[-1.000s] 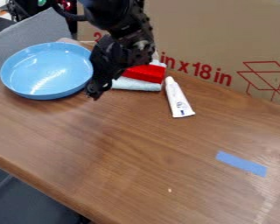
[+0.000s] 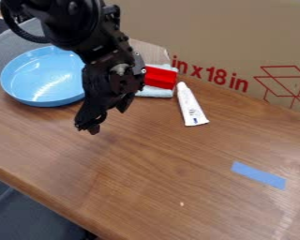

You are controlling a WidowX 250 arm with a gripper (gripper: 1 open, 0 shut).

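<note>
My black gripper (image 2: 93,118) hangs over the wooden table just right of a blue plate (image 2: 37,77), open, with its fingertips pointing down and nothing seen between them. Behind the arm, a red object (image 2: 163,76) rests on a white folded item (image 2: 156,92), partly hidden. A white tube (image 2: 190,105) lies on the table to their right.
A cardboard box (image 2: 240,52) stands along the back. A strip of blue tape (image 2: 258,175) is on the right of the table (image 2: 153,178), whose front and middle are clear. A grey surface is at the far left.
The gripper has come forward since a second ago, now over the table nearer the front. The plate, red object and tube look unmoved.
</note>
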